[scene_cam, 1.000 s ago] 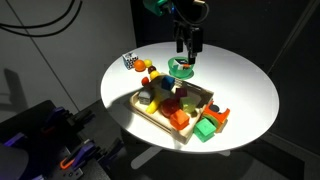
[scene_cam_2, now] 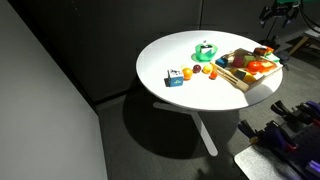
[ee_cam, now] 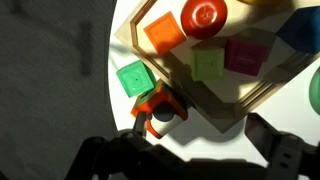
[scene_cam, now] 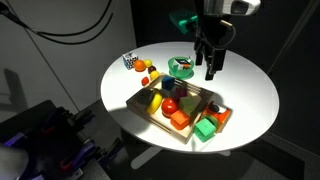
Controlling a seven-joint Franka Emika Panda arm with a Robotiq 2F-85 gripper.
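My gripper (scene_cam: 204, 68) hangs over the right part of the round table, well above the objects, its fingers open. In the wrist view the fingers (ee_cam: 125, 152) stand far apart, with bare white table between them. An orange-and-black object (ee_cam: 160, 108) lies close to the left finger, just outside the tray. Beside it is a green cube (ee_cam: 135, 78). The wooden tray (ee_cam: 215, 110) holds an orange cube (ee_cam: 165, 33), a round red piece (ee_cam: 203, 17), a yellow-green block (ee_cam: 208, 64), a dark red block (ee_cam: 246, 57) and a blue block (ee_cam: 303, 30).
A green bowl (scene_cam_2: 205, 50) with something in it stands behind the tray. Small toy fruits, including an orange one (scene_cam_2: 187, 73), and a patterned box (scene_cam_2: 175, 77) lie toward the other end of the white table (scene_cam_2: 150, 55). The table's right side is clear.
My gripper has moved to the right, from above the area near the green bowl to over the table's right part, and sits slightly lower. It stays open.
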